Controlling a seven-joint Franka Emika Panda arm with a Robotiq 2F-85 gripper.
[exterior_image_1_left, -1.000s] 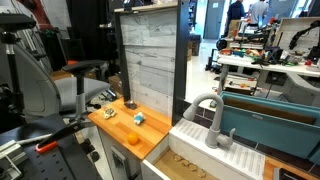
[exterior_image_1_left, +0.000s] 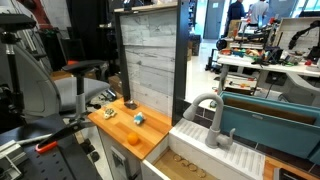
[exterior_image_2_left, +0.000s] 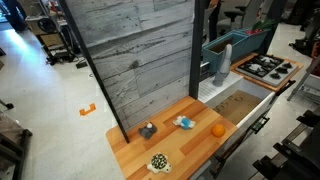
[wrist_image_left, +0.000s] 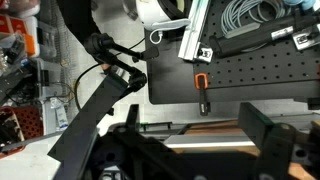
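On the light wooden counter (exterior_image_1_left: 118, 118) sits a small round orange object (exterior_image_1_left: 133, 138), with a blue and white item (exterior_image_1_left: 139, 118) behind it. A small dark grey object (exterior_image_2_left: 148, 130) and a pale, speckled piece (exterior_image_2_left: 158, 162) lie farther along the same counter. A white basin (exterior_image_1_left: 215, 158) with a grey faucet (exterior_image_1_left: 214, 118) adjoins it. In the wrist view my gripper shows its dark fingers wide apart at the bottom, with no object between them. It hangs near a black perforated table edge, away from the counter items.
A grey plank panel (exterior_image_2_left: 150, 70) stands upright behind the counter. Beyond the basin lies a stove top (exterior_image_2_left: 268, 68). The wrist view has coiled cable (wrist_image_left: 250, 14) and tools on the black table (wrist_image_left: 270, 75), with an orange-topped fitting (wrist_image_left: 202, 82) at its edge.
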